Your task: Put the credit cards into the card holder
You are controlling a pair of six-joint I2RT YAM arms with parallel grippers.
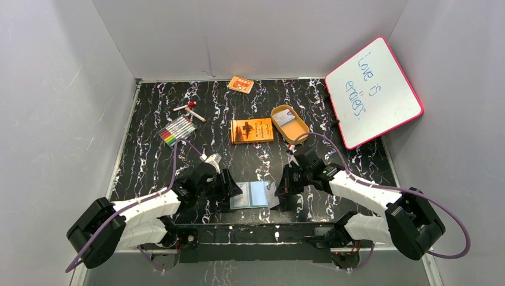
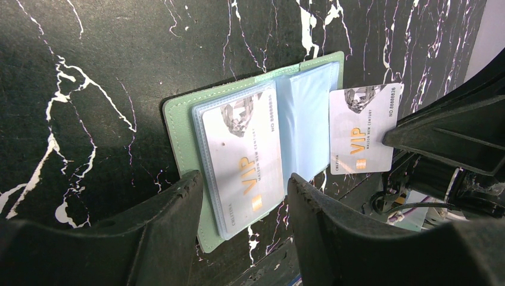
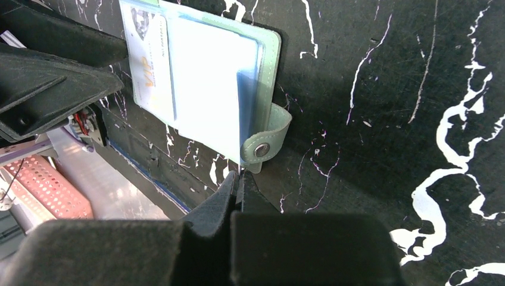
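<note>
The green card holder [image 1: 250, 195] lies open at the front middle; a VIP card [image 2: 241, 161] sits in its left side, beside pale blue sleeves [image 3: 202, 77]. My left gripper is at that side, fingertips at the holder; what is between them is unclear. My right gripper is shut on a VIP card, seen edge-on in the right wrist view, upright over the holder's right side near the snap strap [image 3: 265, 140].
An orange tray [image 1: 298, 130] with cards, an orange book [image 1: 251, 131], a small box [image 1: 240, 84], markers [image 1: 177, 128] and a whiteboard [image 1: 374, 92] stand behind. The table right of the holder is clear.
</note>
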